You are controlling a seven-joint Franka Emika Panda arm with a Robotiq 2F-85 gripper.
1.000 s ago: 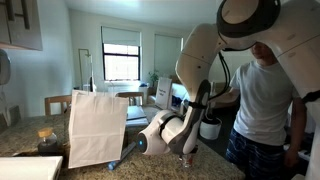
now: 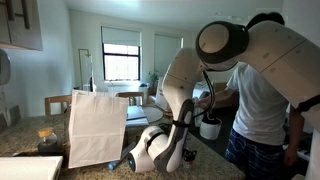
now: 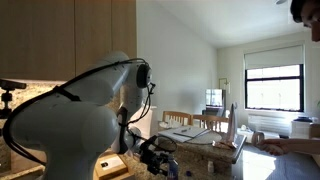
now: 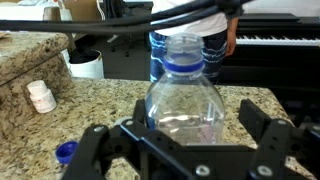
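Observation:
A clear plastic bottle [image 4: 186, 105] stands upright in the wrist view, on the speckled counter. My open gripper has one finger at each side of it, and dark parts of the gripper cover its lower portion. Whether the fingers touch the bottle cannot be told. In exterior view 1 the gripper [image 2: 188, 153] is low over the counter, and the bottle is hard to make out there. A blue cap [image 4: 66, 152] lies on the counter to the left of the bottle.
A small white bottle [image 4: 42, 97] stands further back left. The white paper bag [image 2: 97, 128] and a brown-topped jar [image 2: 48, 142] occupy the counter's left. A person [image 2: 262, 110] stands beyond the counter. A dark cable crosses the top of the wrist view.
The arm has come down, and its wrist now sits lower, close to the counter. The bottle, visible beside the gripper earlier, is mostly hidden in exterior view 1. The person has shifted slightly.

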